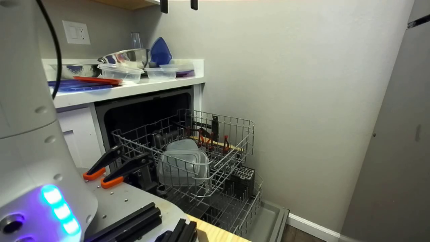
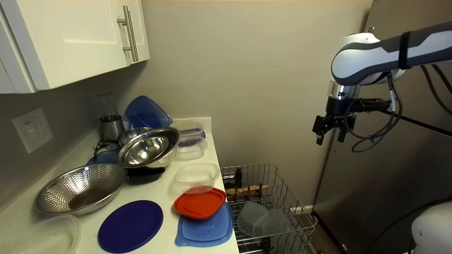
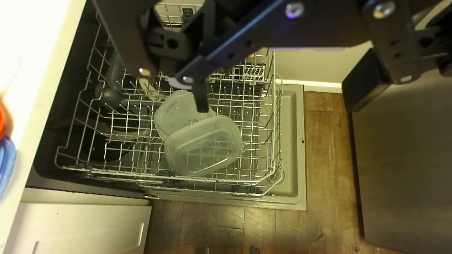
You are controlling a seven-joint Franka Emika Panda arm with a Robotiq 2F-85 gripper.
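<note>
My gripper [image 2: 331, 138] hangs high beside the dishwasher in the second exterior view, pointing down and open. In the wrist view its two fingers [image 3: 366, 80] are wide apart with nothing between them. Only the fingertips [image 1: 164, 6] show at the top edge of the first exterior view. Well below, in the pulled-out upper rack [image 3: 254, 180], two clear plastic containers [image 3: 203, 148] lean together. Farther back in that rack are utensils with orange-red parts [image 1: 225, 144] and a wooden piece [image 2: 266, 187].
On the white counter [image 2: 169, 235] are a red lid [image 2: 201, 203], blue lids [image 2: 205, 228], steel bowls [image 2: 146, 150], a colander [image 2: 82, 188] and clear containers [image 2: 197, 174]. A large grey panel [image 3: 402, 169] stands right of the rack. Beneath the upper rack is a lower rack [image 1: 231, 213].
</note>
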